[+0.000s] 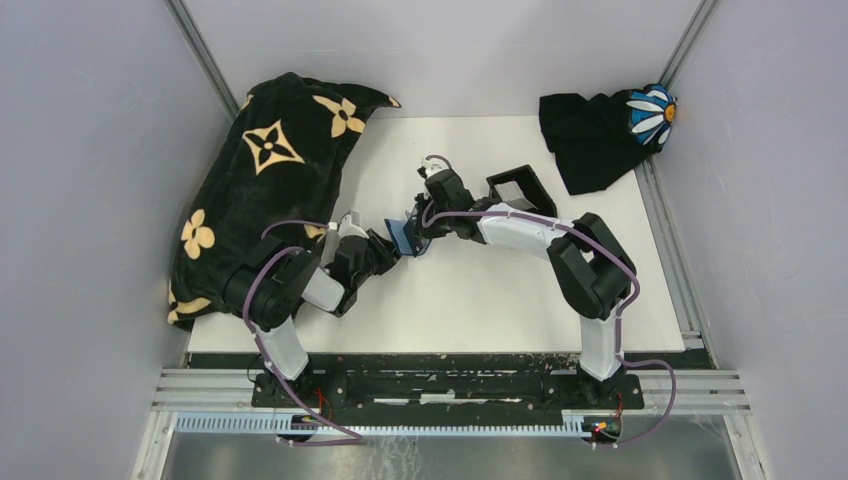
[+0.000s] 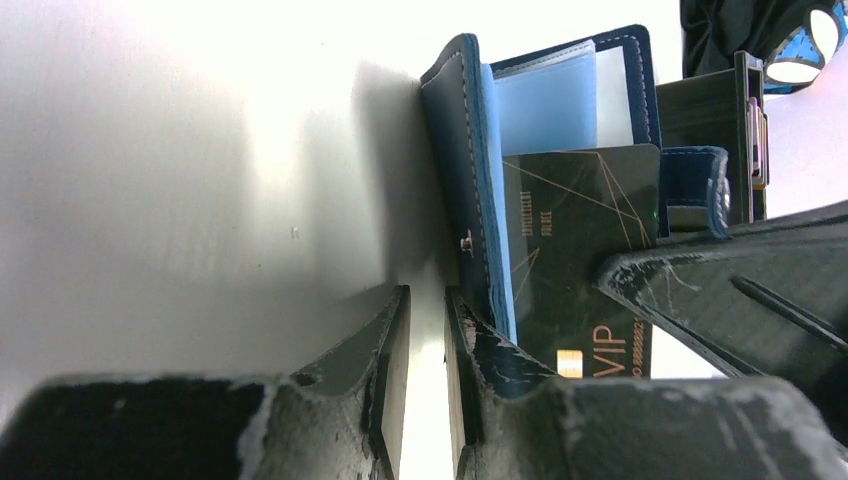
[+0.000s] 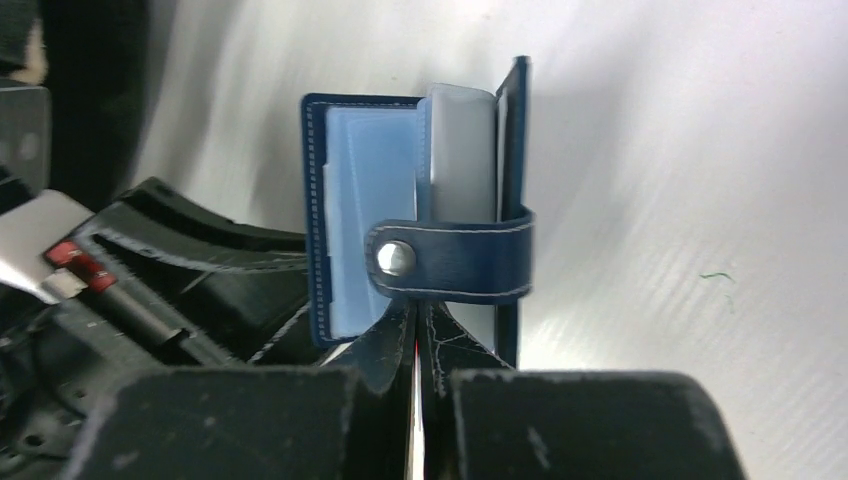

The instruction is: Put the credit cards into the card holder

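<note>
The navy card holder (image 1: 398, 238) stands partly unfolded between my grippers, pale blue sleeves showing and its snap strap (image 3: 455, 262) loose. A black VIP card (image 2: 575, 230) lies inside its leaves in the left wrist view, partly covered by the front flap. My right gripper (image 1: 424, 228) is shut at the card's right edge, one finger (image 2: 690, 270) across its face; the other finger is hidden. My left gripper is slightly open, nothing between its fingers, right beside the holder's front flap.
A black box (image 1: 541, 188) sits behind the right arm, with card edges (image 2: 758, 150) visible at its side. Black cloth with a daisy (image 1: 600, 140) lies back right; a patterned black cushion (image 1: 265, 190) fills the left. The front middle of the table is clear.
</note>
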